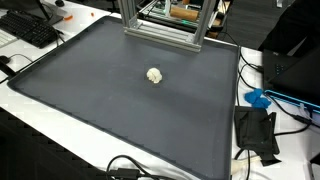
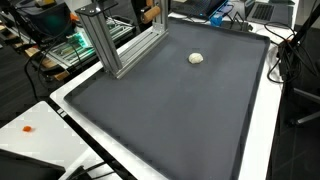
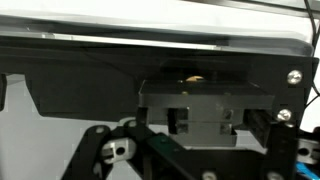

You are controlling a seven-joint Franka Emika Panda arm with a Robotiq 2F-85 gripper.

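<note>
In the wrist view, my gripper hangs over a dark rectangular block (image 3: pixel 205 103). The fingers stand apart, near the block's two ends. Whether they touch it is hard to tell. A small orange patch (image 3: pixel 193 78) shows just beyond the block's edge. A small cream-coloured round object (image 1: pixel 154 75) rests by itself on the grey mat (image 1: pixel 110 100); exterior view 2 shows the same cream object (image 2: pixel 195 58) near the far end. My gripper cannot be made out in either exterior view.
A pale metal frame (image 1: pixel 165 38) stands at the mat's far edge, with an orange-brown piece (image 1: pixel 183 13) in it. A keyboard (image 1: pixel 28 30) lies at the left; a blue item (image 1: pixel 257 98) and cables lie at the right. Most of the mat is clear.
</note>
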